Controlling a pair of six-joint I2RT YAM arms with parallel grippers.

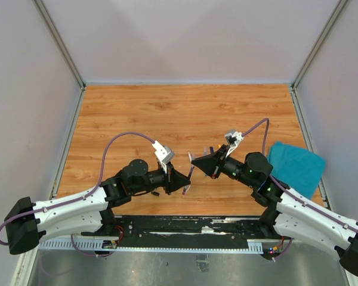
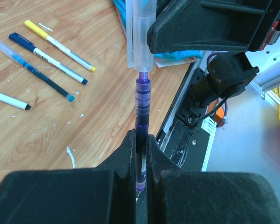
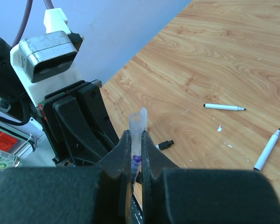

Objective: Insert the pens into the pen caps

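Observation:
In the left wrist view a purple pen (image 2: pixel 143 105) stands upright, with my left gripper shut on its lower body. Directly above it is a clear cap (image 2: pixel 141 42), its open end down. The pen's narrow tip meets the cap's mouth; how far inside it reaches, I cannot tell. My right gripper is shut on the clear cap (image 3: pixel 136 122), whose upper end sticks out above the fingers. From above, my left gripper (image 1: pixel 186 180) and right gripper (image 1: pixel 196 163) are close together, the pen between them.
On the table lie a yellow-capped pen (image 2: pixel 60 45), a dark blue-capped pen (image 2: pixel 47 58), a teal pen with a clear cap (image 2: pixel 37 71) and a white pen (image 3: pixel 224 107). A teal cloth (image 1: pixel 297 168) rests at the right. The table's far half is clear.

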